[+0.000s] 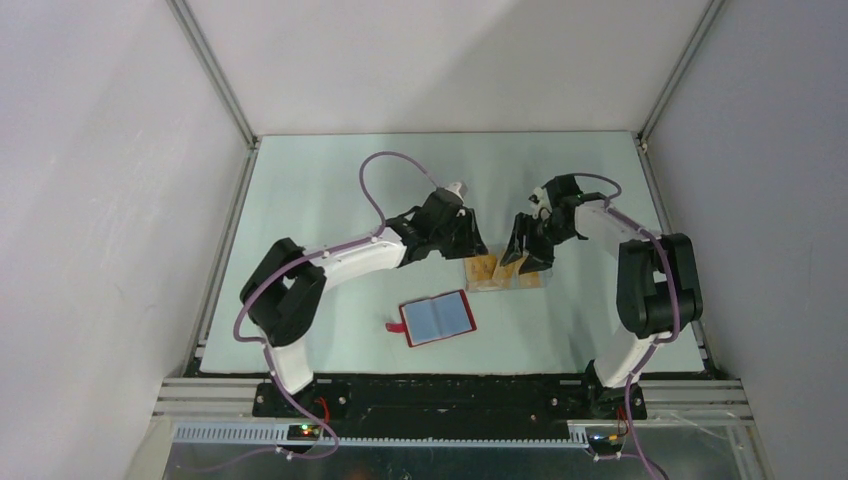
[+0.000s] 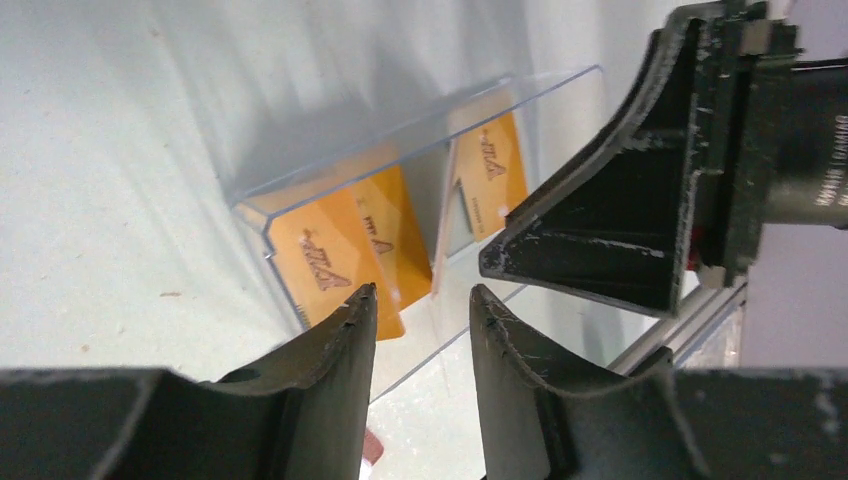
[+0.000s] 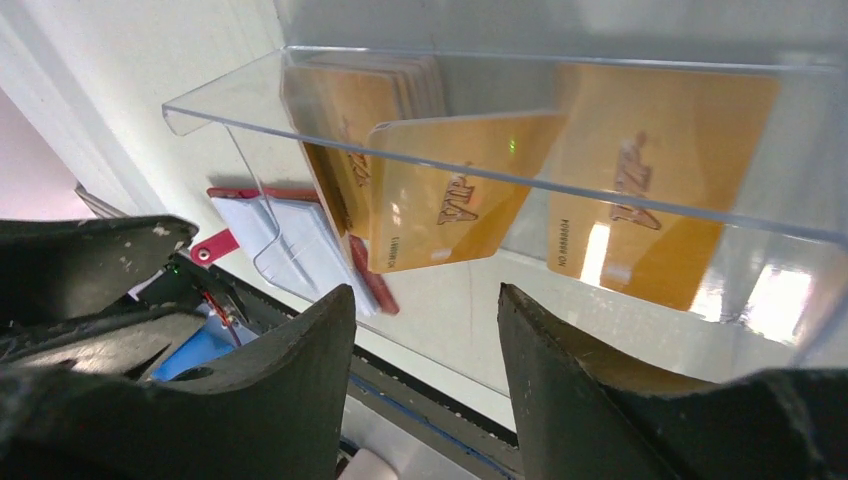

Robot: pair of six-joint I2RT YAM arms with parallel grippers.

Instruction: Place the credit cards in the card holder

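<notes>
A clear box (image 3: 300, 255) holds gold cards. In the right wrist view a tilted card (image 3: 462, 190) stands raised in its middle, left of it lie stacked cards (image 3: 345, 115), and right of it a flat card (image 3: 640, 190). The left wrist view shows that raised card nearly edge-on (image 2: 444, 220). My right gripper (image 1: 517, 265) is over the box's right half, open, its fingers (image 3: 335, 330) apart on the near side of the raised card. Over the left end my left gripper (image 1: 474, 254) is open, nothing between its fingers. The card holder (image 1: 438, 318), red-edged with pale blue pockets, lies open below the box.
The box's transparent rim (image 2: 390, 150) surrounds the cards. A red strap (image 1: 394, 327) sticks out of the card holder's left side. Much of the table (image 1: 310, 200) to the left is bare.
</notes>
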